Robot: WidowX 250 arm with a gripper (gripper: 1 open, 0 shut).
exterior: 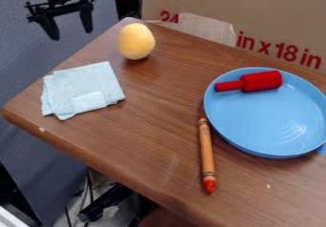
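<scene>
My black gripper (67, 23) hangs at the upper left, beyond the table's edge and over the grey floor, its two fingers apart with nothing visible between them. On the wooden table (152, 145) lie a folded pale blue cloth (80, 91) at the left, a yellow egg-shaped object (136, 41) near the back, and an orange crayon (208, 160) at the front right. A blue plate (265, 124) on the right holds a red cylindrical object with a handle (257, 81).
A cardboard box (242, 16) stands along the back of the table. The middle and front left of the tabletop are clear. Dark equipment and cables show below the table's left edge.
</scene>
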